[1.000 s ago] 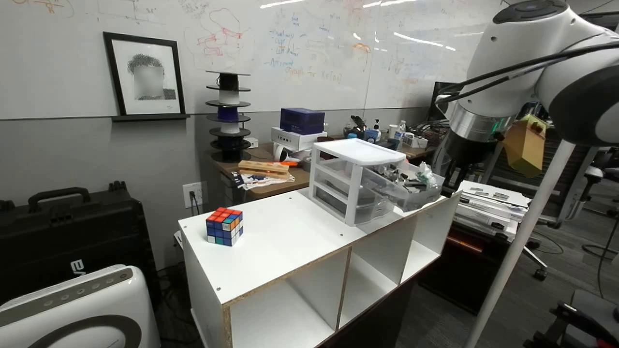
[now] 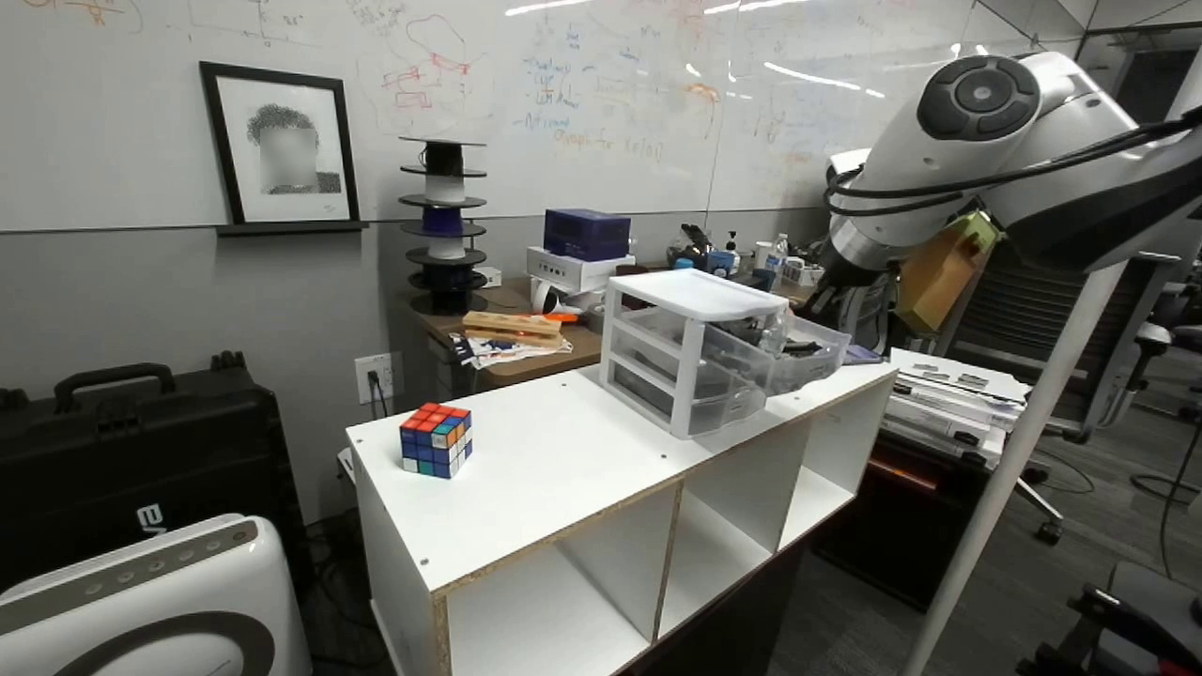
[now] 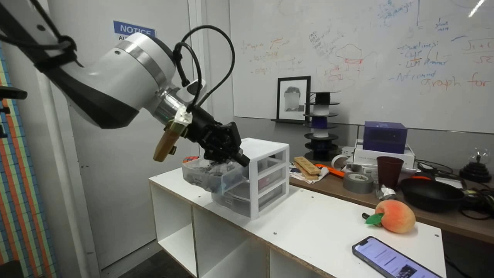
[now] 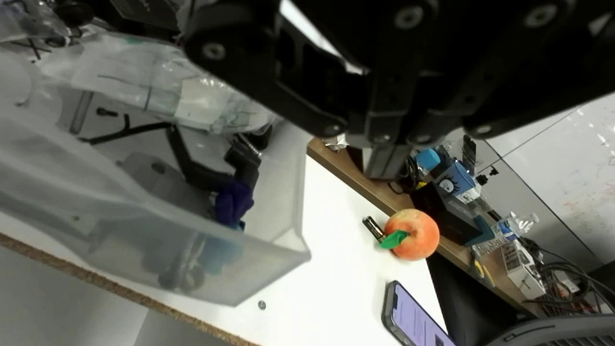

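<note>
My gripper (image 3: 242,158) is shut, its fingertips together and nothing showing between them. In exterior view 2 it is angled down over the opened drawer (image 3: 197,173), near the top of the white drawer unit (image 3: 254,194). Exterior view 1 shows the gripper (image 2: 830,302) above the outer end of the clear drawer (image 2: 828,349), which stands out from the unit (image 2: 685,383). In the wrist view, the drawer (image 4: 276,253) lies lower left of the gripper; plastic bags (image 4: 202,95) and dark parts are inside. Whether fingers touch the drawer cannot be told.
A Rubik's cube (image 2: 436,440) sits at one end of the white shelf (image 2: 530,473). A peach (image 3: 396,216) and a phone (image 3: 393,257) rest on the white surface in exterior view 2. The shelf top between cube and drawer unit is clear.
In exterior view 1, the arm has swung left and the gripper has risen toward the drawer unit. The drawer's outer end sits slightly farther left and higher, and less of its contents shows.
</note>
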